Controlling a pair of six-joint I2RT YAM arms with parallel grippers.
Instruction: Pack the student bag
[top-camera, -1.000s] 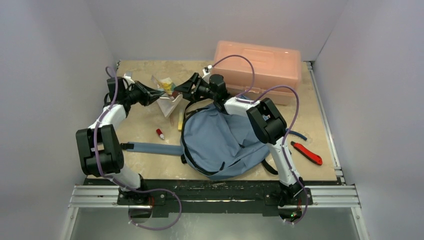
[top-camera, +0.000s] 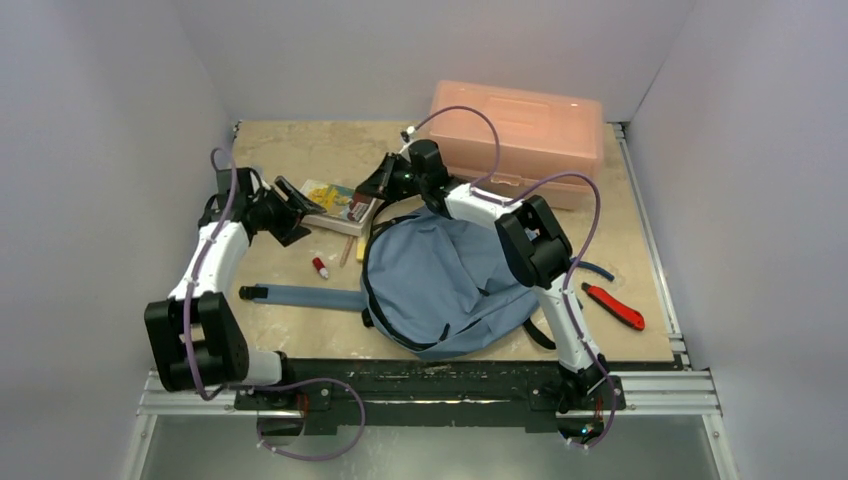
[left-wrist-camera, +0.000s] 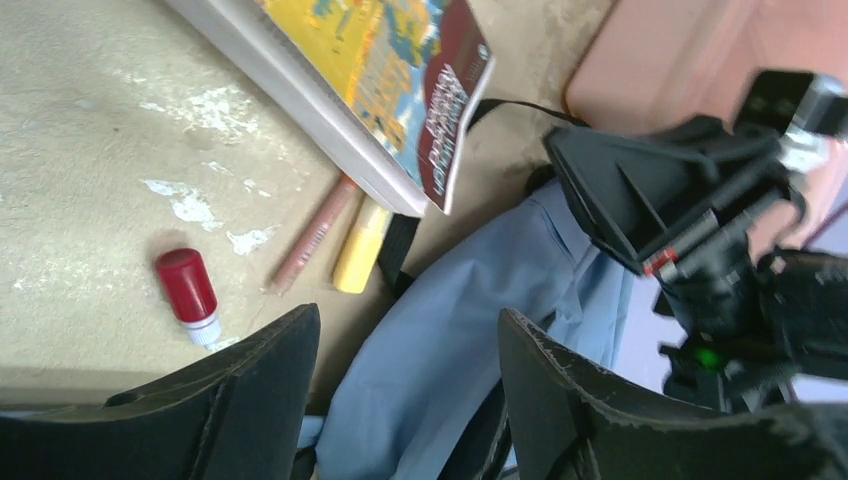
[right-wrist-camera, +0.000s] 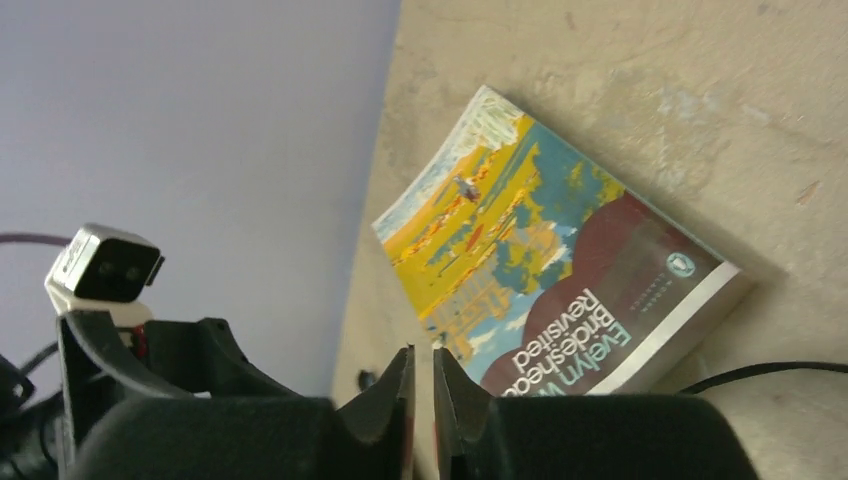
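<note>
The book (top-camera: 331, 202) (right-wrist-camera: 555, 250) lies flat on the table, its cover upward. My left gripper (top-camera: 308, 223) stands open at the book's left end, with nothing held. My right gripper is over the book's right end, its fingertips close together with nothing visible between them. The open blue bag (top-camera: 445, 280) lies front centre. A red glue stick (left-wrist-camera: 187, 290), a pencil (left-wrist-camera: 312, 235) and a yellow piece (left-wrist-camera: 362, 250) lie beside the book.
A closed pink box (top-camera: 515, 120) stands at the back right. A red-handled tool (top-camera: 612, 308) lies at the right edge. The front left has free table around the bag's strap (top-camera: 308, 296).
The book was raised and tilted at my left gripper and now lies flat. My left gripper has lowered and opened. My right gripper's fingers have drawn together, slightly further back. Its fingers missed the book as they closed and caught nothing of it.
</note>
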